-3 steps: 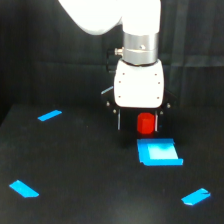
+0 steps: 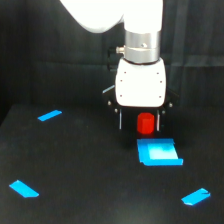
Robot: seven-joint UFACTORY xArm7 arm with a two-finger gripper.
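A small red object (image 2: 145, 124) shows below the white hand of the arm. My gripper (image 2: 140, 127) points down at it, its two thin fingers (image 2: 121, 119) standing wide apart on either side in this view. The gripper looks open, with dark gaps between the red object and the fingers. Whether the red object lies exactly between them in depth, I cannot tell. Just in front of it is a light-blue square (image 2: 159, 153) with a brighter blue edge; its depth is unclear.
Blue strips lie on the dark table (image 2: 90, 165): a back-left strip (image 2: 50, 115), a front-left strip (image 2: 24, 188) and a front-right strip (image 2: 196, 197). A dark curtain (image 2: 40, 50) hangs behind. The table's middle and left are clear.
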